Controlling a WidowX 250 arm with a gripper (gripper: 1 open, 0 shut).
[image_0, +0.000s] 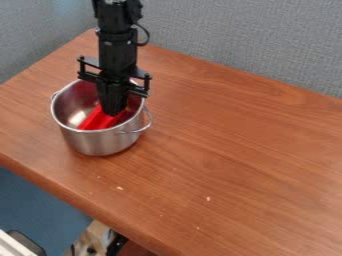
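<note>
A steel pot (94, 140) with two wire handles stands on the wooden table near its left edge. Inside it lies a red object (99, 120). My black gripper (110, 106) reaches down into the pot over the red object; its fingertips are hard to make out against the dark inside, so whether anything is between them is not clear.
The wooden table (241, 170) is bare to the right of the pot. Grey panels rise behind it. Beyond the front left edge is a blue floor with some items at the bottom.
</note>
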